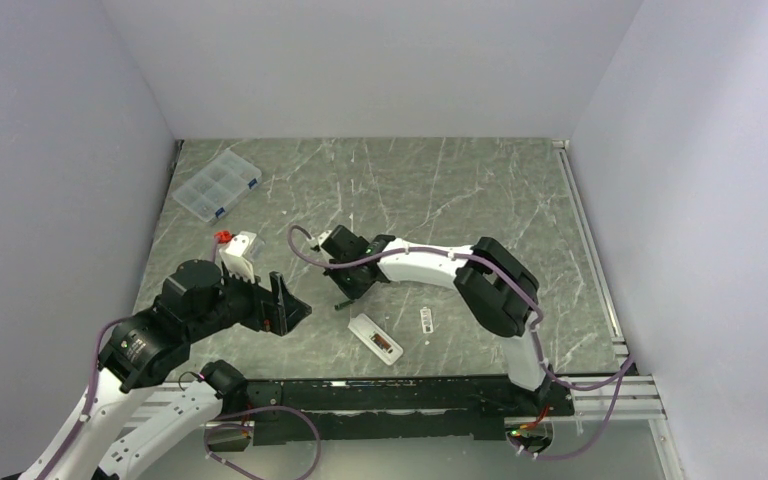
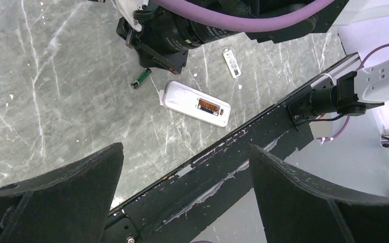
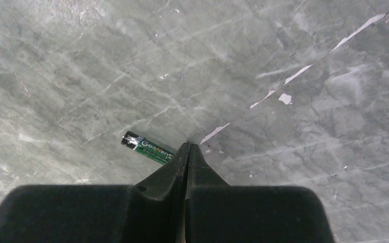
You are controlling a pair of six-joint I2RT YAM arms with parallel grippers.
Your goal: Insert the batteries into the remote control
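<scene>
The green battery (image 3: 151, 150) lies on the table, its black end pointing left in the right wrist view. My right gripper is shut with nothing between its fingers; the battery is outside them, on their left, its other end hidden behind them. In the left wrist view the battery (image 2: 141, 78) shows beside the right gripper's dark body. The white remote (image 2: 182, 99) lies close by with its compartment uncovered; a battery (image 2: 208, 107) appears to sit in it. Over the front left of the table, my left gripper (image 1: 290, 305) is open and empty, its fingers wide apart.
A small white cover-like piece (image 1: 427, 320) lies right of the remote. A clear divided box (image 1: 217, 186) stands at the back left. The table's back and right are otherwise free. A black rail (image 2: 192, 177) runs along the front edge.
</scene>
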